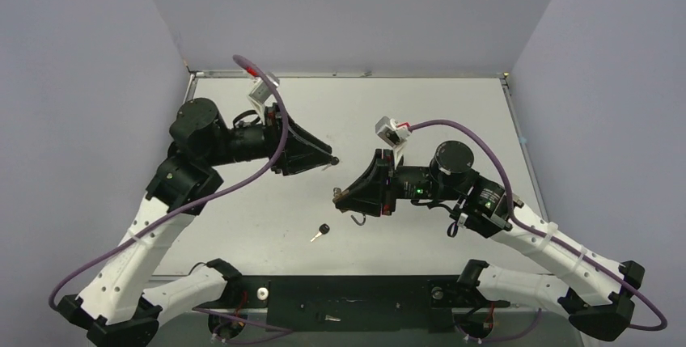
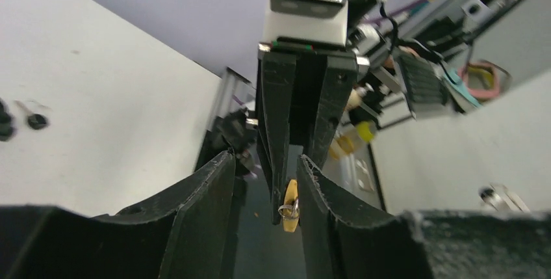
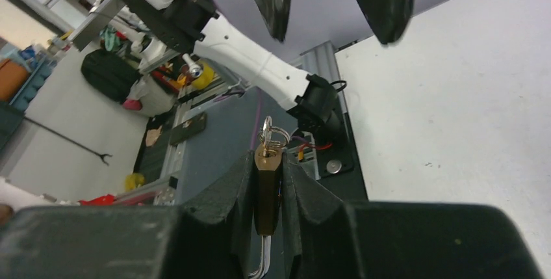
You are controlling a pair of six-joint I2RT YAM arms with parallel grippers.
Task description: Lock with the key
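My right gripper (image 1: 341,201) is shut on the brass padlock (image 3: 267,188), holding it above the table. Thin metal loops (image 3: 273,134) stick up from one end of the lock, and its curved shackle (image 3: 262,259) shows at the other. My left gripper is part open, with a clear gap between its fingertips and nothing held. In the top view it hangs up and left of the lock, apart from it. One black-headed key (image 1: 323,230) lies on the table; a second key (image 1: 334,161) shows at the left gripper's tip.
The white tabletop (image 1: 453,112) is clear at the back and on the right. A dark strip (image 1: 364,298) runs along the front edge between the arm bases. Purple cables arch over both arms.
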